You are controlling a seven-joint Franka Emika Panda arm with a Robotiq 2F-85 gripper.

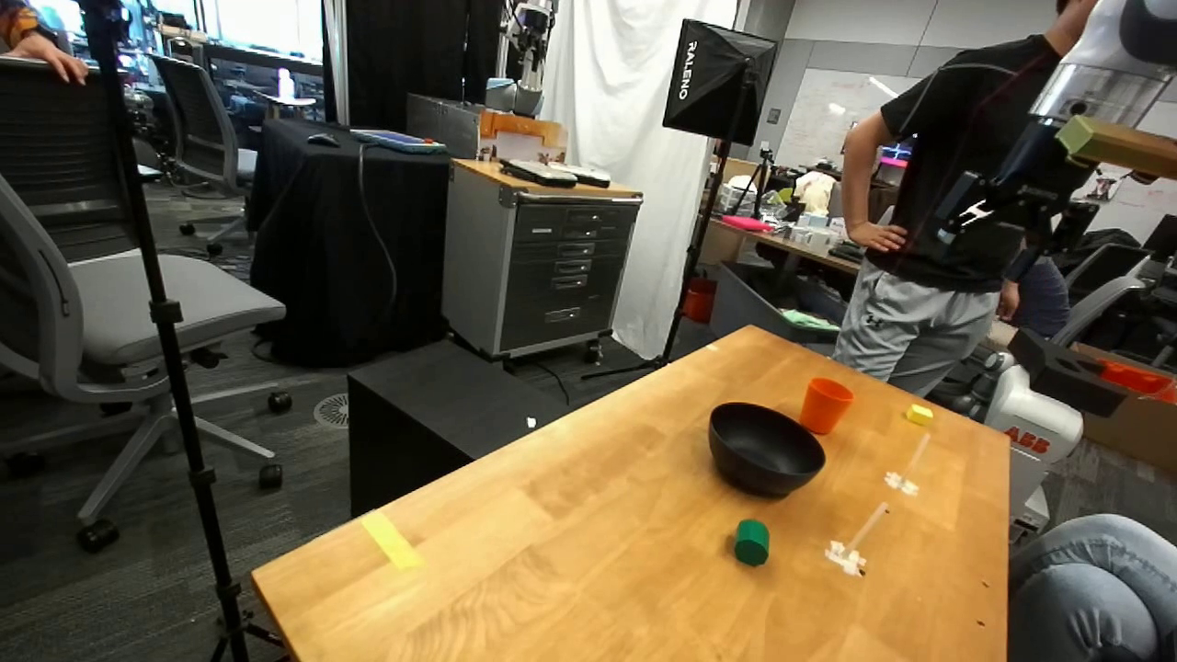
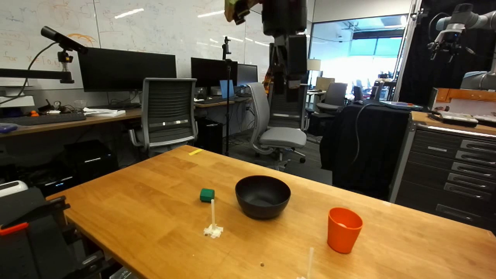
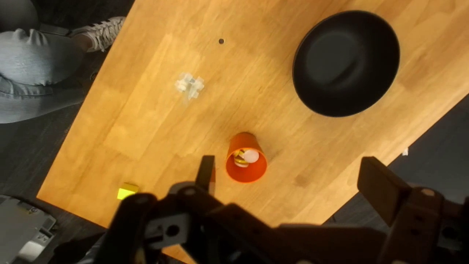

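An orange cup stands upright on the table, with a few small whitish and yellow pieces inside it. My gripper is high above it, its fingers wide apart and nothing between them. From the side, the gripper hangs well clear of the tabletop. A black bowl rests near the cup and looks empty. On the bowl's other side lies a green block. Close to a table corner sits a small yellow block.
Two thin upright sticks, one of them a clear stick, are fixed to the wooden table with white tape. A person stands beyond the far edge; another's knee is beside the table. The yellow-tape end is clear.
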